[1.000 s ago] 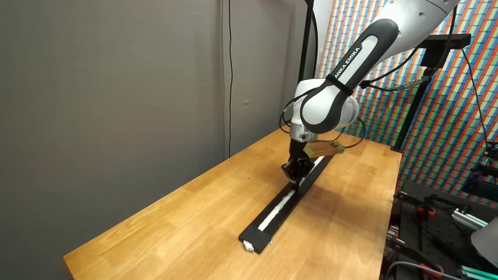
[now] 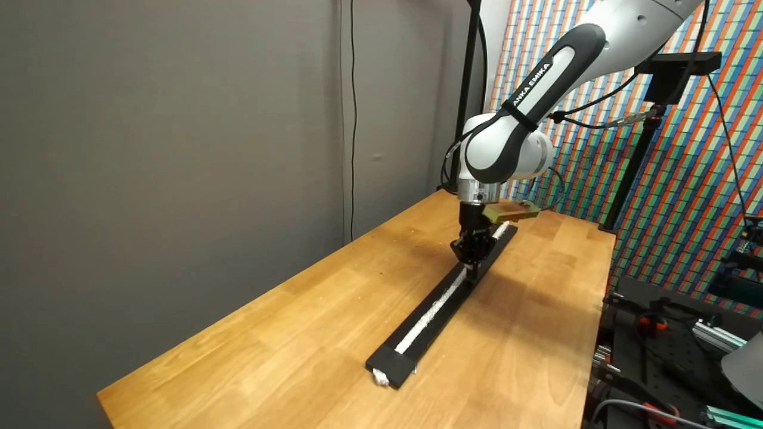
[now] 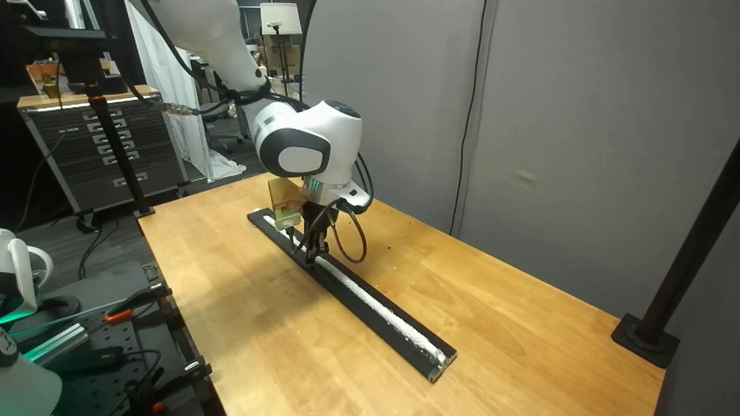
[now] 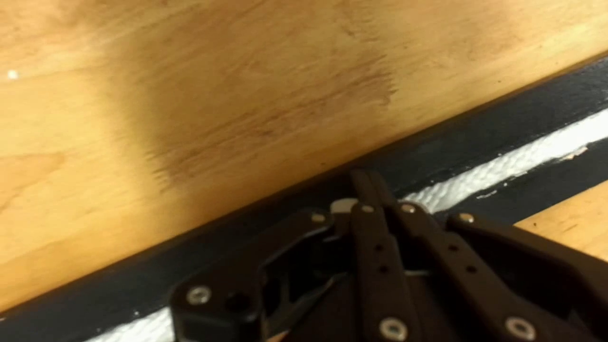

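A long black channel strip [image 2: 452, 306] lies slantwise on the wooden table, and a white rope [image 2: 434, 312] runs along its groove. My gripper [image 2: 472, 274] points straight down over the strip, a little beyond its middle in exterior view 1. In the wrist view the gripper's fingers [image 4: 365, 188] are together, their tips over the dark strip just beside the rope [image 4: 473, 179]. No rope shows between them. Whether the tips touch the strip cannot be made out. At the near end in exterior view 1 the rope's tip pokes out of the strip.
Bare wooden table [image 3: 229, 333] surrounds the strip on both sides. A grey partition wall [image 2: 214, 143] borders one long side. Black stand posts [image 3: 659, 326] rise at the table's edges. A cart with tools [image 2: 665, 357] stands along the opposite side.
In exterior view 1 my gripper has moved away along the strip, up and to the right, uncovering more rope behind it. The strip has stayed in place.
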